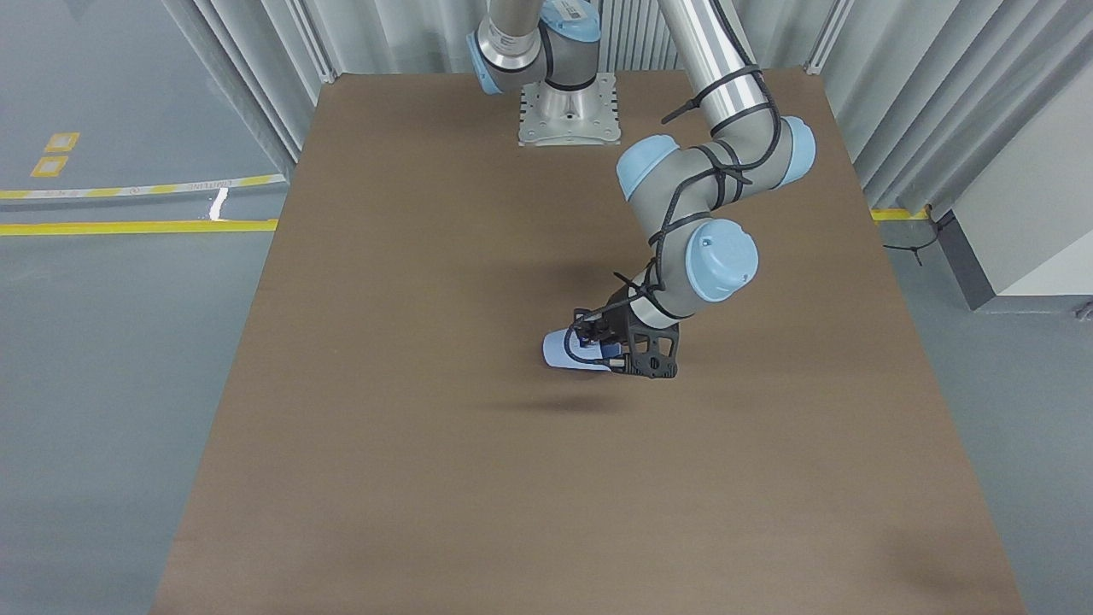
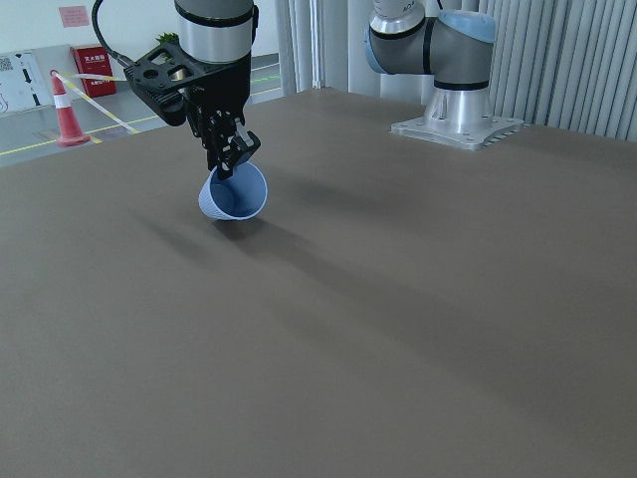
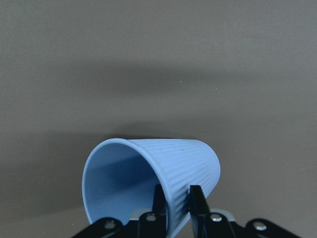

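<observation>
A light blue ribbed cup lies on its side beneath my gripper in the front view. In the left view the cup has its opening toward the camera, with my gripper at its upper rim. The wrist view shows the cup with my gripper partly open around its rim, one finger inside and the other outside against the ribbed wall. The cup rests on the table.
The brown table is otherwise bare. The base of my own arm stands at the back edge, with curtains behind it. Wide free room lies in front and to both sides.
</observation>
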